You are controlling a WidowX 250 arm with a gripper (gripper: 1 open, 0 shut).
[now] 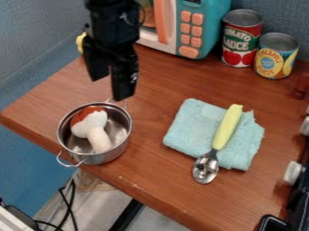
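My black gripper hangs above and behind a steel pot at the left of the table. In the pot lies a white and red-brown toy mushroom. I cannot tell whether the fingers are open or shut; nothing held shows between them. A light blue cloth lies to the right, with a yellow-handled spoon resting on it.
A toy microwave and two cans stand at the back. Black and white objects line the right edge. The middle of the table is clear.
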